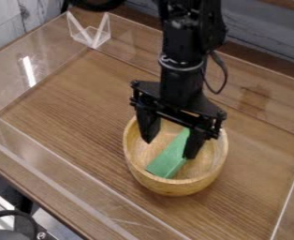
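A tan bowl [154, 184] sits in the middle of the wooden table, holding a green elongated object [169, 163]. The black gripper [175, 131] hangs over the bowl's back part, its fingers spread apart and open, one at each side above the green object. The upper end of the green object is partly hidden by the gripper.
A clear acrylic V-shaped stand [90, 28] stands at the back left. A black cable or object [15, 217] lies at the lower left edge. The table [56, 112] is clear to the left and right of the bowl.
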